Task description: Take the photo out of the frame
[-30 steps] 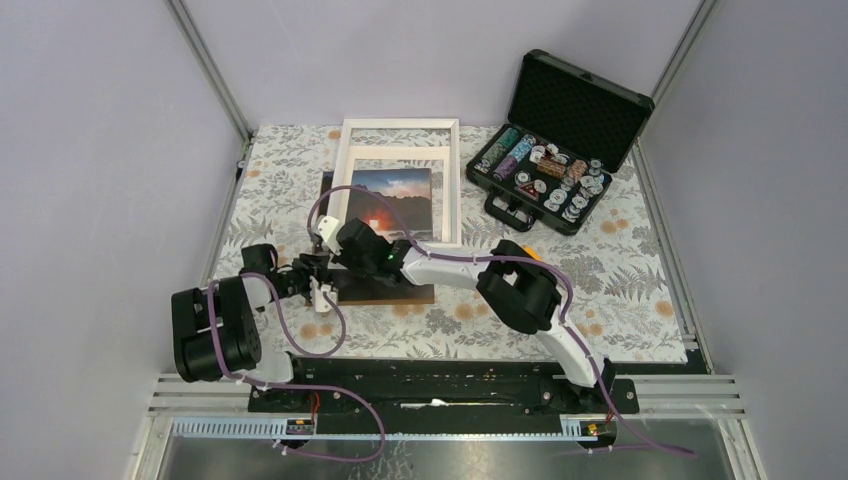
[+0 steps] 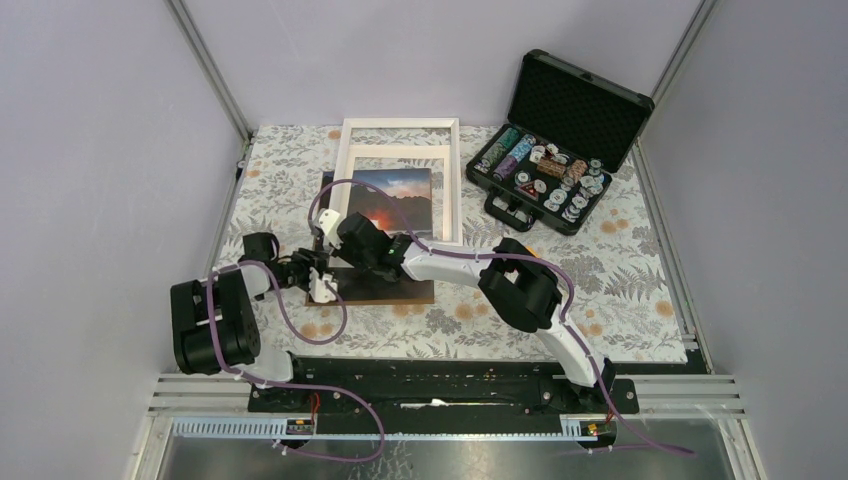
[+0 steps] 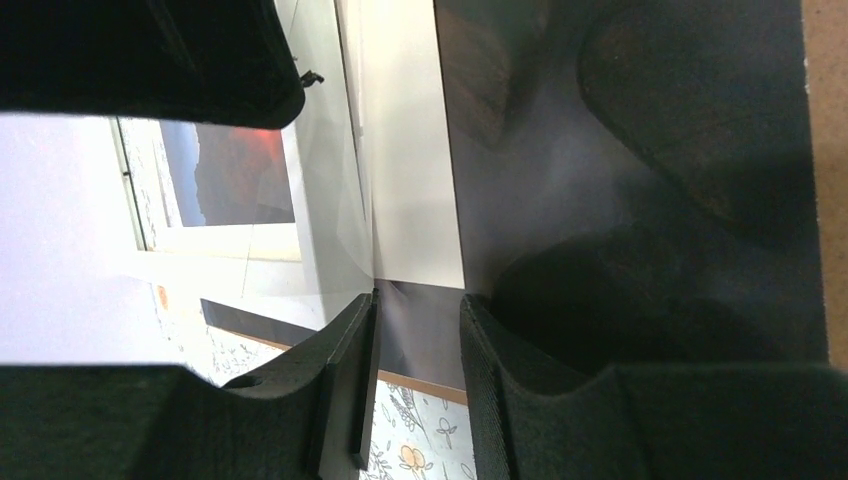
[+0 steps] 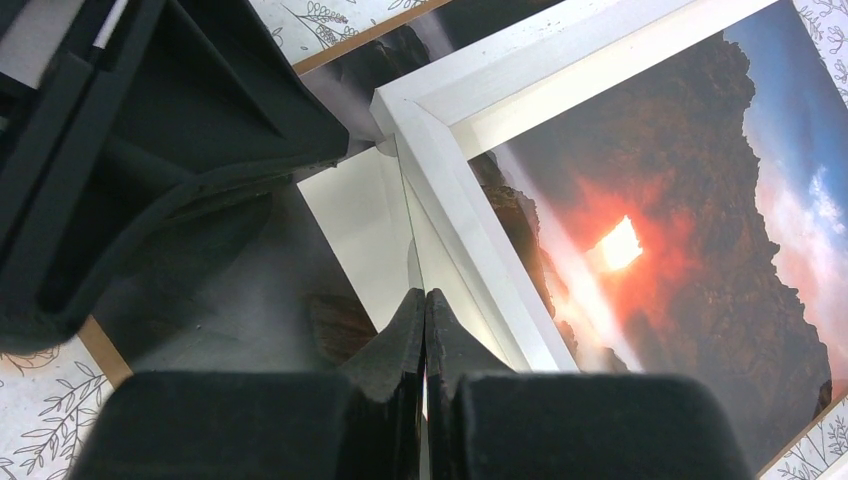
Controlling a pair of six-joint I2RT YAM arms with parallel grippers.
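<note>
The white frame [image 2: 455, 185] lies over a large landscape photo [image 2: 405, 192] with a sunset. The photo's dark part [image 3: 650, 190] sticks out past the frame's near side. Between them shows a cream strip [image 4: 350, 215] under the frame's edge. My right gripper is shut over this strip; a thin, film-like edge runs to its tips, and I cannot tell whether it is pinched. My left gripper is partly open at the strip's end, above the dark part, with no object clearly gripped between its fingertips.
An open black case [image 2: 560, 150] of poker chips stands at the back right. My arms work close together at the frame's near left corner. The front right of the patterned table [image 2: 620, 300] is clear.
My left arm has shifted slightly toward the back of the table. The right arm, the frame and the photo look unmoved.
</note>
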